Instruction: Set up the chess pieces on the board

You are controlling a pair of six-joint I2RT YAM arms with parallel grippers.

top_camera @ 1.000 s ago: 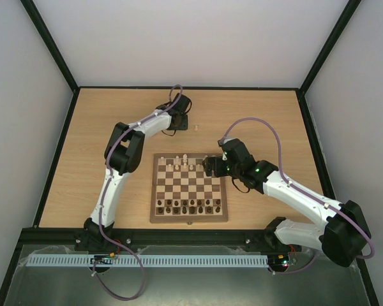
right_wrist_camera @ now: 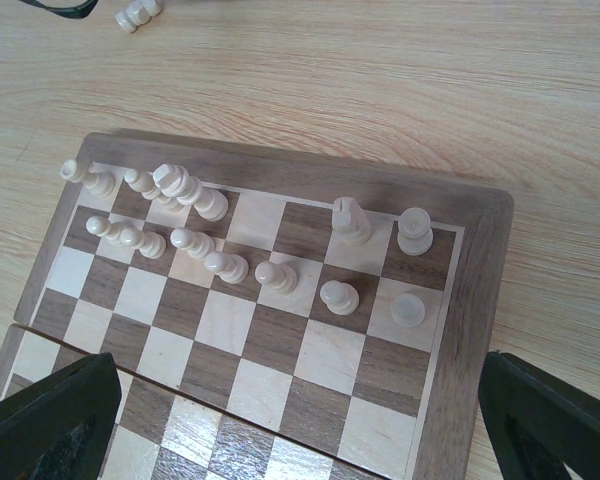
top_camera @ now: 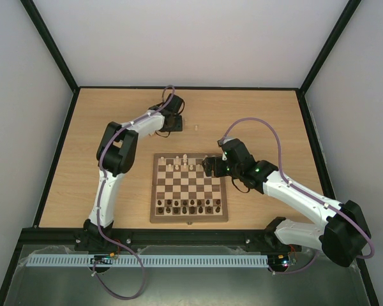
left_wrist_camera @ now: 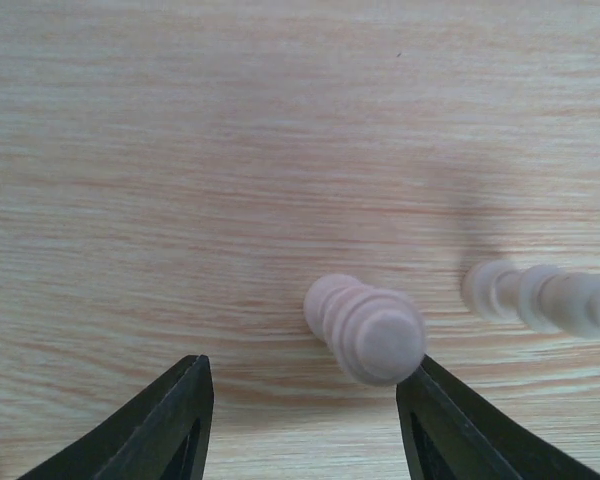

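The wooden chessboard (top_camera: 190, 222) lies at the table's front, with dark pieces (top_camera: 184, 210) in two rows on its near side. White pieces stand in the two far rows, among them a pawn (right_wrist_camera: 277, 277) and a taller piece (right_wrist_camera: 351, 221); several squares of the back row are empty. Behind the board, my left gripper is part open over the table. A white piece (left_wrist_camera: 365, 325) stands just ahead of its right finger, not gripped. Further right is another white piece (left_wrist_camera: 550, 298). My right gripper is open above the board's right side, empty.
A loose white piece (top_camera: 196, 127) is on the table right of the left gripper. Another white piece (right_wrist_camera: 138, 14) lies beyond the board in the right wrist view. Bare table (top_camera: 262, 115) extends across the back right.
My left arm has shifted slightly to the left over the back of the table. The right arm and the pieces on the board have stayed put.
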